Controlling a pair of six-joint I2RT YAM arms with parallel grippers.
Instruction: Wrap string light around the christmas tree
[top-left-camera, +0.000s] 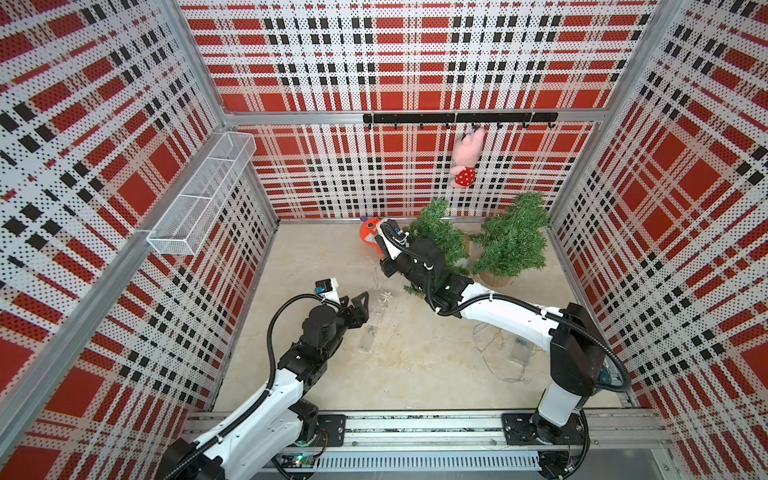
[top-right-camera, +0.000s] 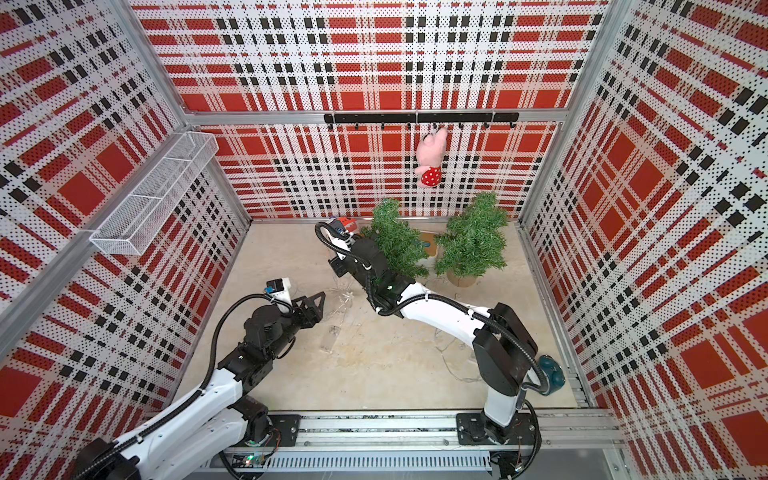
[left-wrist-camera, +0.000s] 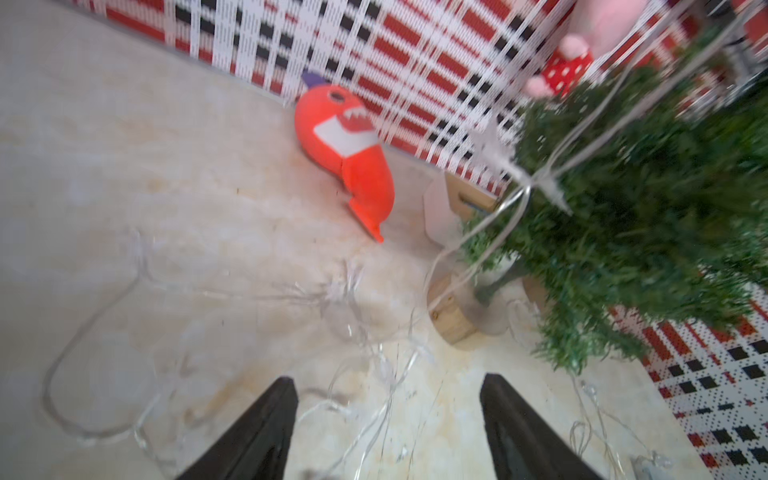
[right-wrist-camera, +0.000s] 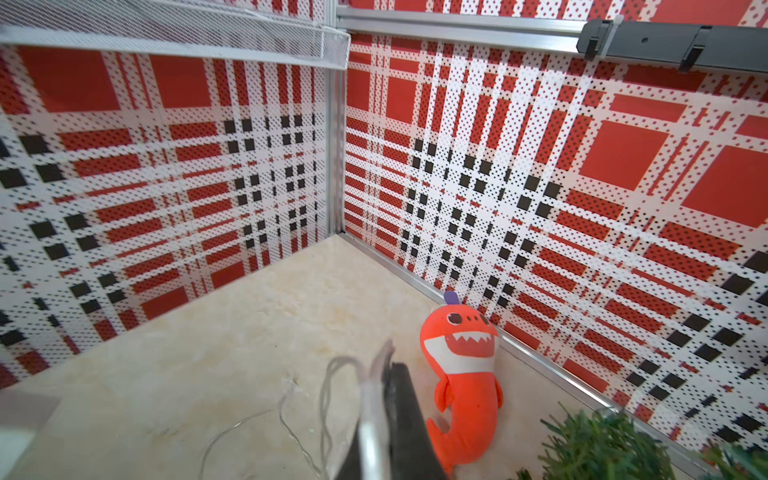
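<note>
My right gripper (top-left-camera: 386, 254) is high in front of the left tree (top-left-camera: 440, 232), shut with clear string-light wire at its fingertips in the right wrist view. My left gripper (top-left-camera: 360, 312) is lower and nearer the front, its fingers parted over the string light (left-wrist-camera: 344, 312) lying loosely on the table. In the left wrist view, strands rise from the table toward the upper right, across the tree. The right tree (top-left-camera: 512, 236) stands beside it. Wire also lies on the table at right, near a small clear box (top-left-camera: 520, 352).
An orange shark plush (right-wrist-camera: 468, 416) lies at the back, left of the trees. A pink plush (top-left-camera: 468, 156) hangs from the hook rail. A wire basket (top-left-camera: 192, 216) is on the left wall. The table's left part (top-left-camera: 264, 336) is clear.
</note>
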